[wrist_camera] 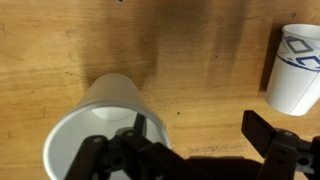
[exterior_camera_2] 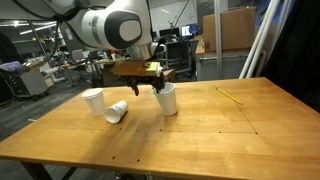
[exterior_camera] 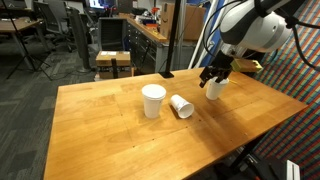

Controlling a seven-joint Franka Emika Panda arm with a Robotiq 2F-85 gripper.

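Below my gripper (exterior_camera: 214,74) stands an upright white cup (exterior_camera: 213,91), also visible in exterior view 2 as the rightmost cup (exterior_camera_2: 167,101). In the wrist view my gripper is open. Its left finger lies over the mouth of that cup (wrist_camera: 102,92), while the right one is outside it, over bare table. How deep the left finger reaches cannot be told. Another cup (exterior_camera: 182,106) lies on its side; the wrist view shows this cup (wrist_camera: 297,78) at the right edge with a blue patterned band. Left of it a third white cup (exterior_camera: 153,101) stands upright.
The wooden table (exterior_camera: 95,125) is bare on its left side in exterior view 1. In exterior view 2, a yellow stick-like item (exterior_camera_2: 230,96) lies on the table right of the cups. Chairs and desks stand beyond the table.
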